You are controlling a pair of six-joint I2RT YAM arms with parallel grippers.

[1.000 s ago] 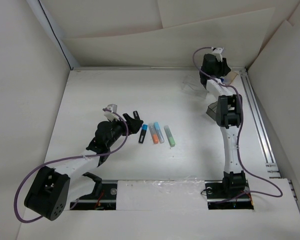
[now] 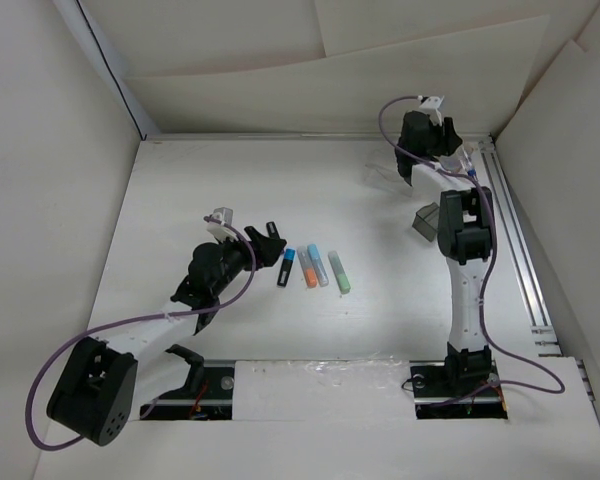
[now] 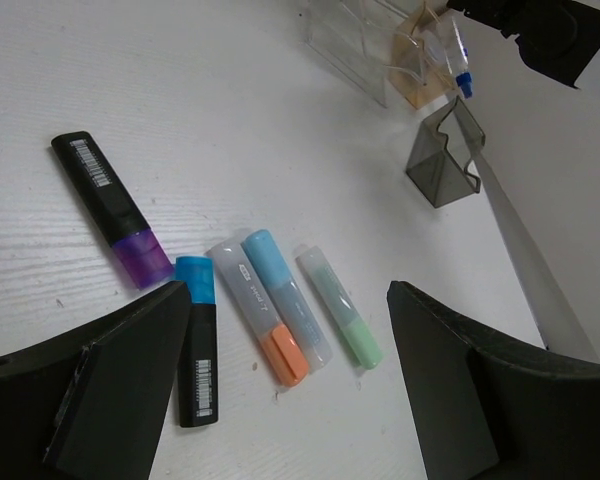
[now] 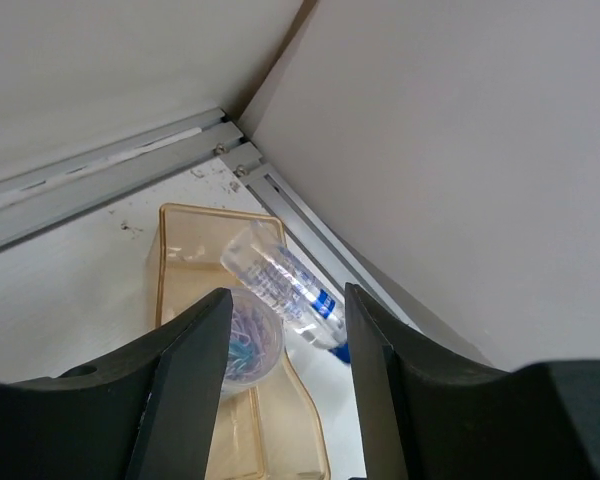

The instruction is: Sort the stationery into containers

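My left gripper stands open above several markers: a black-and-purple one (image 3: 105, 200), a black-and-blue one (image 3: 197, 350), an orange-capped one (image 3: 255, 305), a light-blue one (image 3: 285, 295) and a green one (image 3: 340, 305). My right gripper is open over a tan bin (image 4: 195, 240) in the back-right corner, which holds a clear cup (image 4: 250, 340) with small items inside. A clear bottle-like item with a blue band (image 4: 285, 280) lies tilted at the bin's right side, just beyond the fingertips; whether it touches them I cannot tell.
A smoky-grey translucent holder (image 2: 426, 222) stands at the right, below the tan bin. A clear acrylic container (image 3: 345, 50) stands left of the bin. The table's left and centre are largely bare. Walls and a metal rail border the back and right.
The right gripper has risen and shifted toward the front and slightly to the left at the back corner, and the blue-banded item now shows beside it in the top view. The left arm has moved up slightly.
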